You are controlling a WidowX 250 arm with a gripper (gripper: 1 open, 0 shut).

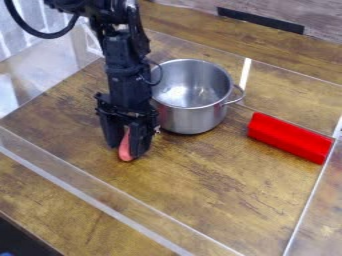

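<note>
My black gripper (127,125) is low over the wooden table at the centre-left of the camera view, its fingers around a small pink elongated object (126,150) lying on the wood. The lower end of that object shows below the fingers; whether they grip it cannot be told. A steel pot (201,100) with side handles stands just right of the gripper.
A red cylinder (289,137) lies at the right of the table. The front of the wooden table (201,210) is clear. Clear panels or edges border the left and right sides.
</note>
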